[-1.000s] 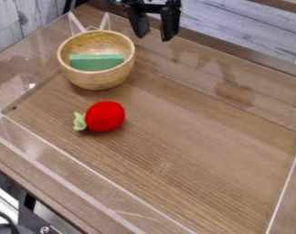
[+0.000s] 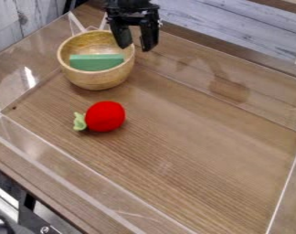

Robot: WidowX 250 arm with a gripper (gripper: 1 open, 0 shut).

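Observation:
At the top of the camera view my black gripper (image 2: 132, 37) hangs open at the upper right rim of a round wooden bowl (image 2: 96, 79), with nothing visible between its fingers. A green block (image 2: 97, 61) lies inside the bowl on the left side. Below the bowl, a red tomato-like object (image 2: 104, 116) with a green top lies on the wooden table (image 2: 199, 155).
The table's middle and right are clear. A pale wall or board borders the upper left, and the table's edge runs along the lower left.
My gripper has moved a little down and to the left, toward the bowl. The bowl, block and red object have stayed put.

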